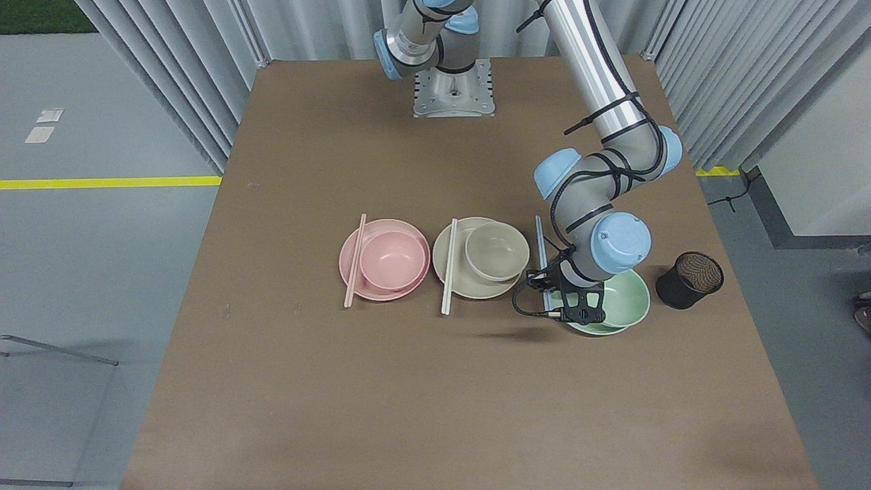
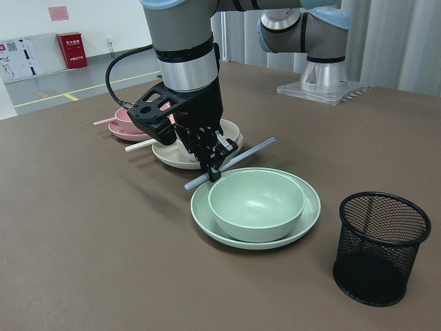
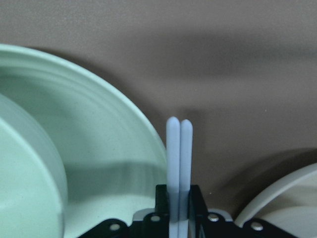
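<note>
Two light blue chopsticks are between the fingers of my gripper, which is shut on them at the edge of the green plate. The green bowl rests on that plate, partly hidden by my arm in the front view. A white plate and bowl with white chopsticks stand beside it, and further left a pink plate and bowl with pink chopsticks.
A black mesh cup stands right of the green dishes. My own arm has its base at the back. The near half and left side of the table are clear.
</note>
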